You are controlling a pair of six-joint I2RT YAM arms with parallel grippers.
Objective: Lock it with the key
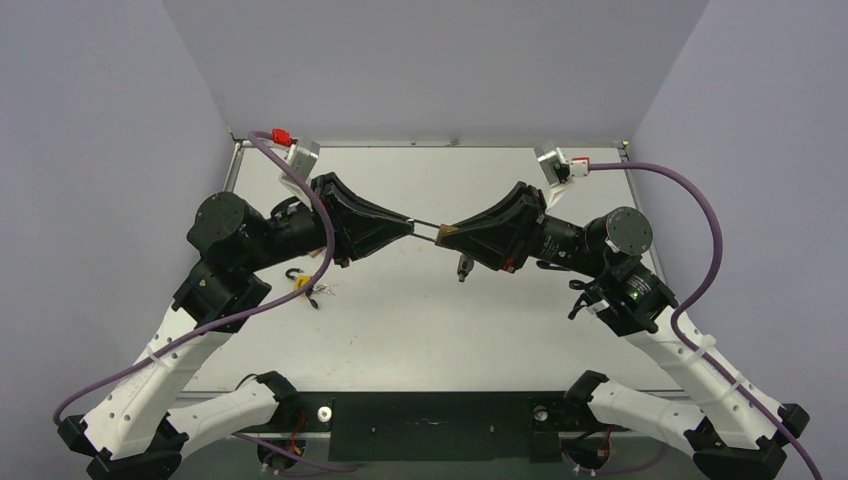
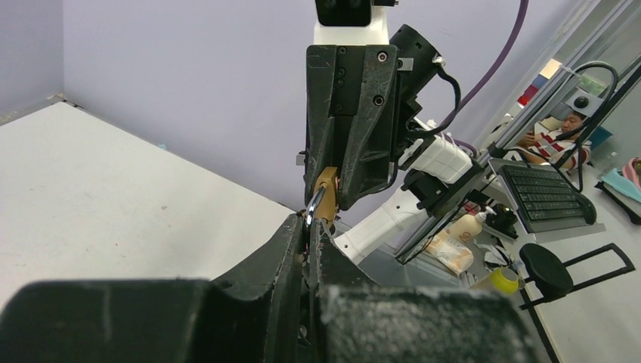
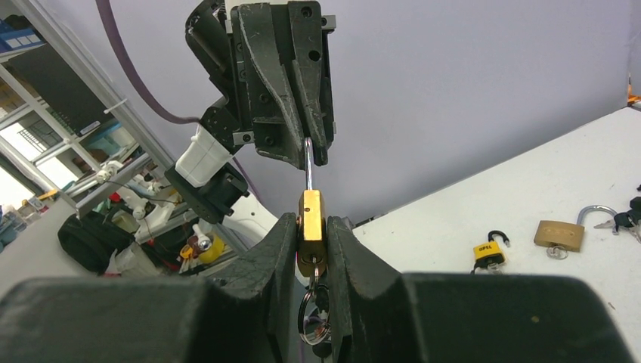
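A brass padlock (image 3: 311, 227) hangs in the air between both arms, its body clamped by my right gripper (image 1: 447, 236). My left gripper (image 1: 412, 228) is shut on the far end of the silver shackle (image 2: 314, 203), opposite the body. In the top view both shackle legs span the short gap from the left fingertips to the body. A key ring (image 3: 302, 321) dangles below the body in the right wrist view; the key itself is mostly hidden by the fingers and blur. Whether the shackle is fully seated cannot be told.
On the white table (image 1: 400, 330), a yellow padlock (image 3: 488, 252) and another brass padlock (image 3: 559, 235) with keys lie at the left. The held padlock's small dark key (image 1: 465, 267) hangs beneath the right gripper. The front of the table is clear.
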